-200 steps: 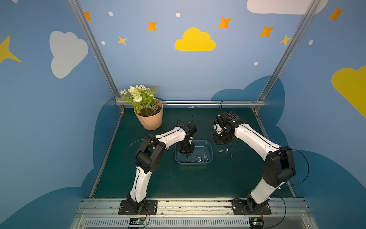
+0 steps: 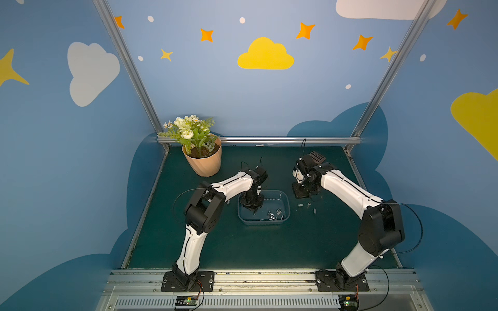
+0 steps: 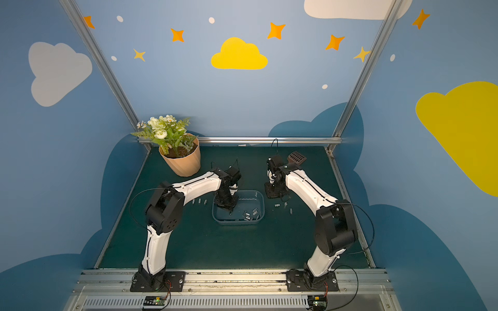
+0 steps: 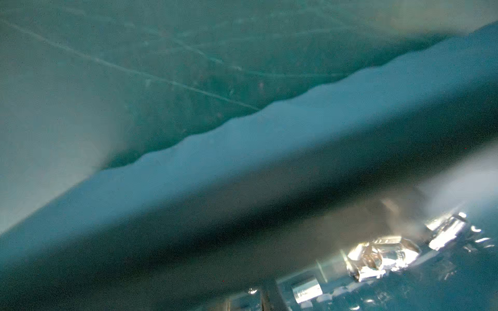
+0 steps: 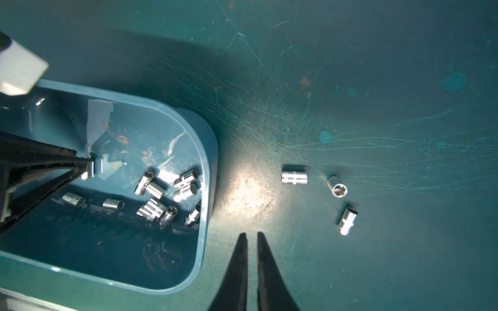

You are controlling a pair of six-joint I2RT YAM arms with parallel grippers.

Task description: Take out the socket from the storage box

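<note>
The blue storage box (image 5: 202, 217) holds several chrome sockets (image 5: 154, 207) (image 4: 381, 256), mostly toward its right end. My left gripper is down inside the box at a socket; whether it grips that socket is unclear. The left wrist view is blurred and close to the box wall. My right gripper hangs over the table just right of the box, fingertips a narrow gap apart with nothing between them. Outside the box, three sockets (image 5: 294, 177) lie or stand on the table to its right; more small pieces lie at its left (image 3: 199, 201).
A potted plant (image 2: 202, 163) stands at the back left. A dark gridded block (image 3: 296, 158) sits at the back right behind my right arm. The front of the green table (image 2: 264, 248) is clear.
My right arm has shifted slightly to the right. The left arm looks almost unchanged inside the box.
</note>
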